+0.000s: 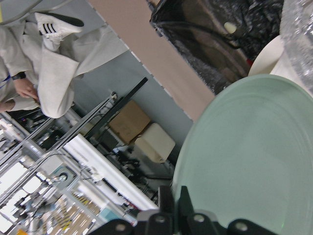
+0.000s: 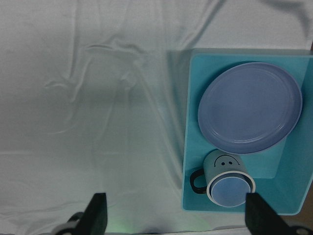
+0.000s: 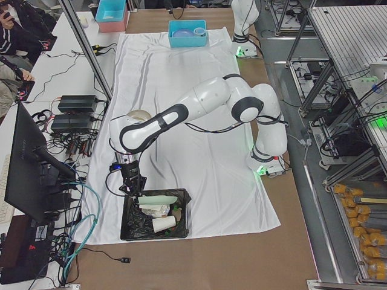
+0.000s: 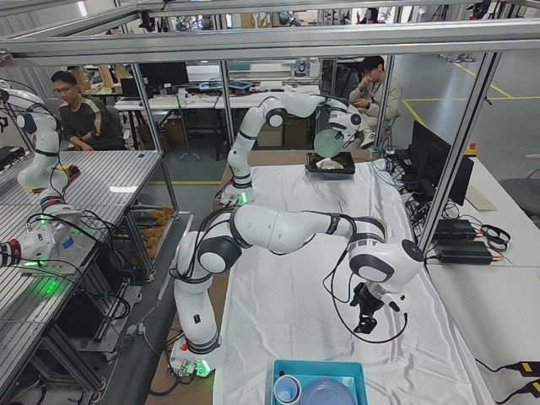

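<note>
A pale green plate (image 1: 249, 156) is held in my left gripper, shut on its rim, tilted over a black bag-lined bin (image 3: 127, 226) that holds white cups (image 3: 163, 223) and crumpled plastic (image 1: 298, 34). My right gripper (image 4: 367, 308) hangs open above the white cloth near the blue tray (image 2: 195, 98). In that tray lie a blue-grey plate (image 2: 249, 105) and a smiley mug (image 2: 220, 164) with a blue cup inside, as the right wrist view shows.
Monitors (image 3: 24, 169) and cables stand beside the cloth on the adjoining desk. The middle of the white cloth (image 3: 193, 163) is mostly clear. Metal frame posts rise along the edges.
</note>
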